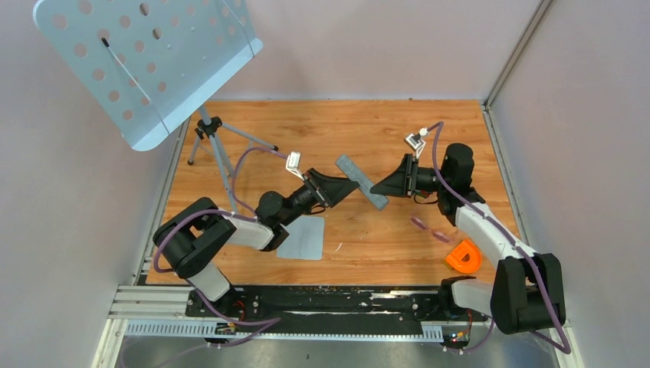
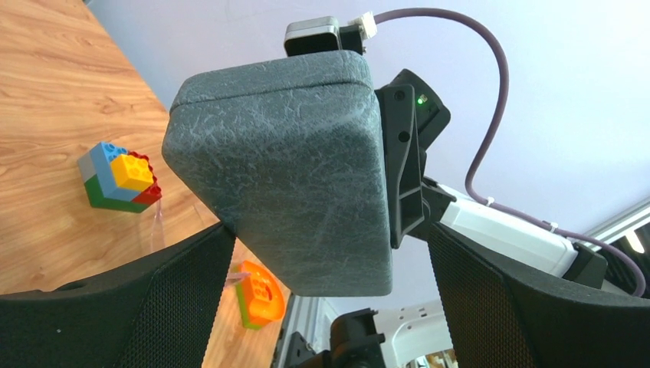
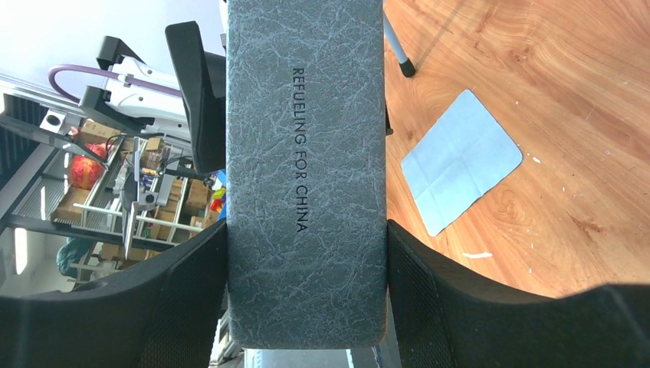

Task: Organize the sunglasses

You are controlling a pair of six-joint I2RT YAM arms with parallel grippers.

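Held in the air above the table is a grey glasses case (image 1: 362, 181), closed and tilted, lettered "REFUELING FOR CHINA" in the right wrist view. My right gripper is shut on it, one finger along each side. From the other side, my left gripper (image 1: 356, 184) reaches the case's upper part; in the left wrist view its open fingers (image 2: 180, 295) stand apart with the case (image 2: 287, 172) between or just ahead of them, and I cannot tell whether they touch it. Pink-lensed sunglasses (image 1: 441, 236) rest on the table below the right arm.
A pale blue-grey cloth (image 1: 301, 238) lies under the left arm. An orange toy block piece (image 1: 464, 257) sits at the right front, and a block stack (image 2: 126, 178) shows behind the case. A tripod stand (image 1: 215, 146) occupies the back left. The back middle is clear.
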